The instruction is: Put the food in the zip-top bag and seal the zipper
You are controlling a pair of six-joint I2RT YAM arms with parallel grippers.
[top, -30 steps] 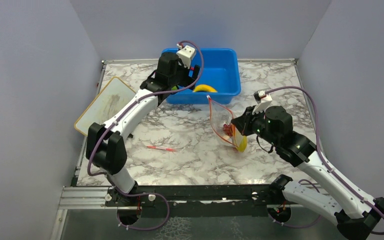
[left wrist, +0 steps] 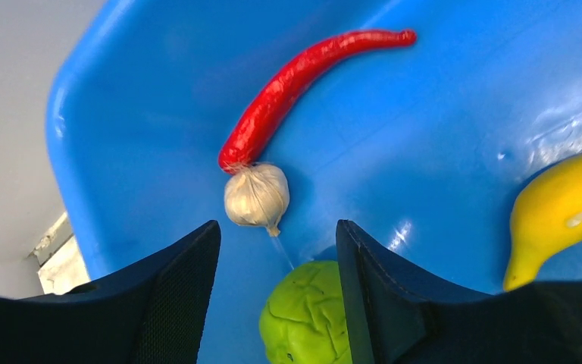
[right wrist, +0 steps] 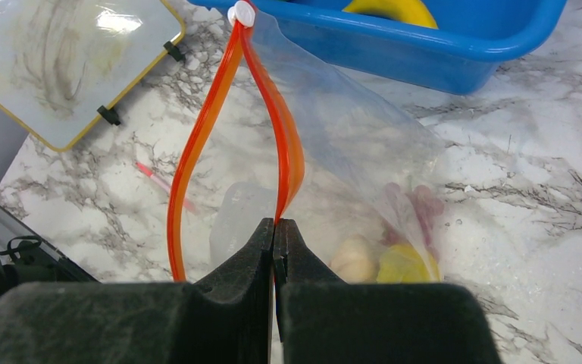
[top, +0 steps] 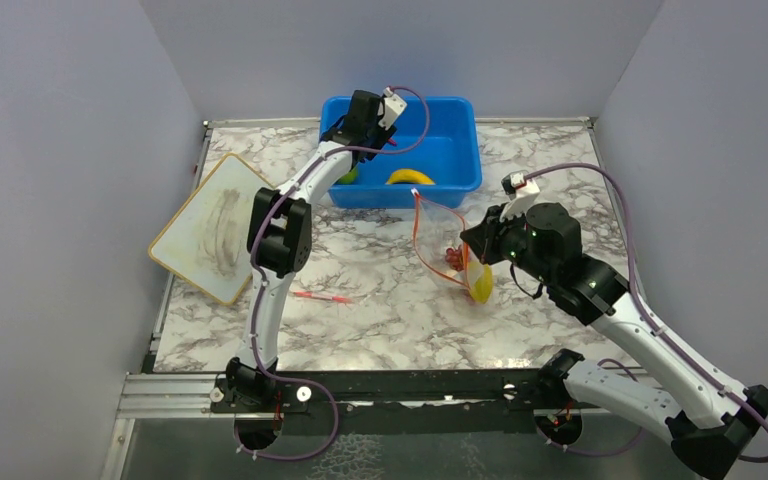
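Note:
Inside the blue bin (top: 465, 165), my left gripper hangs open above the food, its fingers apart with nothing between them. A garlic bulb (left wrist: 256, 196) touches the end of a red chili (left wrist: 292, 87) ahead of the fingertips. Nearer lies a green vegetable (left wrist: 307, 315), partly hidden by the right finger; a yellow banana (top: 410, 177) is to the right. The clear zip top bag (right wrist: 356, 121) stands with its orange-edged mouth spread, and grapes (right wrist: 417, 212) and a yellow item (right wrist: 405, 265) show inside. My right gripper is shut on the bag's orange edge.
A white board (top: 210, 228) with a yellow rim lies at the left of the marble table. An orange-and-clear strip (top: 322, 297) rests at the middle left. The table's front middle is free.
My left arm has swung upright and its gripper has moved deeper into the bin, toward the back. The bag and my right gripper have shifted slightly left.

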